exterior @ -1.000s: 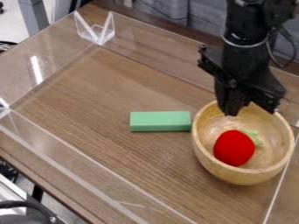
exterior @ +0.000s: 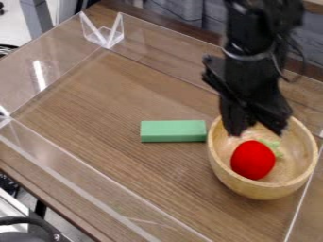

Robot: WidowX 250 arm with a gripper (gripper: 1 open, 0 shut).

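Note:
The black gripper [exterior: 252, 118] hangs over the back of a wooden bowl [exterior: 232, 184] at the right. Its fingers point down and look blurred, so whether anything is between them does not show clearly. In the bowl lie a red round object [exterior: 254, 161] and a small light-green item [exterior: 270, 143] behind it, partly hidden. A green rectangular block [exterior: 172, 131] lies on the wooden table just left of the bowl.
A clear plastic holder [exterior: 104, 28] stands at the back left. The left and front of the table [exterior: 89, 142] are bare. The table's edge and cables show at the far left.
The gripper has shifted slightly and is more blurred now. The bowl, red object and green block look unmoved.

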